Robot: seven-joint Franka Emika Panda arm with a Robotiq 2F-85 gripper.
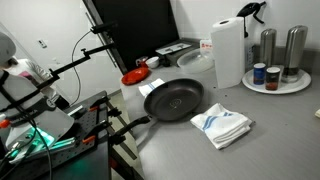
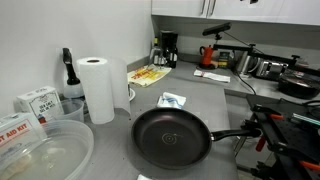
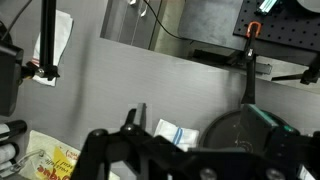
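Observation:
A black frying pan point(image 1: 174, 100) lies on the grey table, its handle pointing toward the robot's side. In exterior view 2 the pan point(image 2: 171, 137) appears empty. The wrist view looks down from above, with the pan point(image 3: 225, 132) partly hidden behind my right finger. My gripper stands open with nothing between its fingers. A small folded white cloth point(image 3: 175, 133) shows on the table below, in the gap between the fingers. A larger folded white towel point(image 1: 222, 127) lies beside the pan.
A paper towel roll point(image 2: 96, 91) and a clear plastic bowl point(image 2: 45, 150) stand near the pan. On a white plate point(image 1: 276, 84) are metal shakers and small jars. A red bowl point(image 1: 153, 62) and a patterned cloth point(image 2: 150, 75) are farther off. Table space before the towel is clear.

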